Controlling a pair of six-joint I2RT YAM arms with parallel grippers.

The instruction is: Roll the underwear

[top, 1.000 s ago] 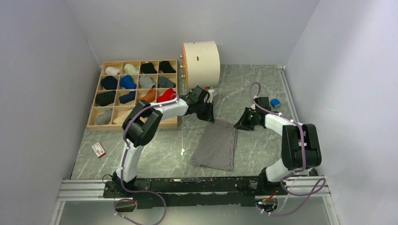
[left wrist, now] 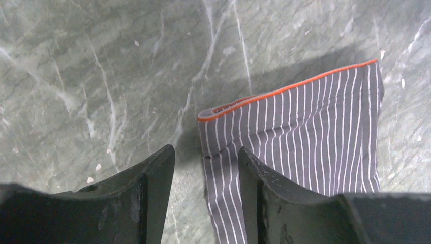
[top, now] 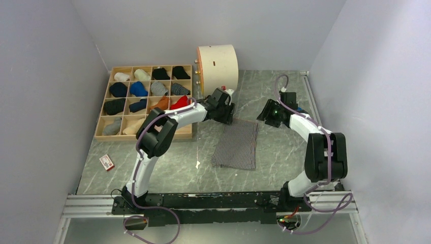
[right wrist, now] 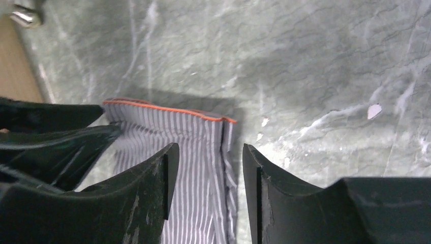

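Grey pinstriped underwear (top: 235,145) with an orange-edged waistband (left wrist: 305,84) lies flat on the marble table, waistband toward the back. My left gripper (top: 228,117) is open over its back-left corner; in the left wrist view its fingers (left wrist: 145,183) flank that side with the garment's edge between them, not gripped. My right gripper (top: 267,113) stands open just beyond the back-right corner, nothing held; in the right wrist view the corner (right wrist: 221,127) lies just past its fingertips.
A wooden grid box (top: 112,137) of rolled clothes fills the back left. A cream drum (top: 218,68) stands at the back. A small red-white box (top: 106,162) lies at front left. The table is clear around the garment's front.
The underwear has shifted toward the back of the table. Both grippers have moved back, and the right one now stands apart from the waistband corner, open.
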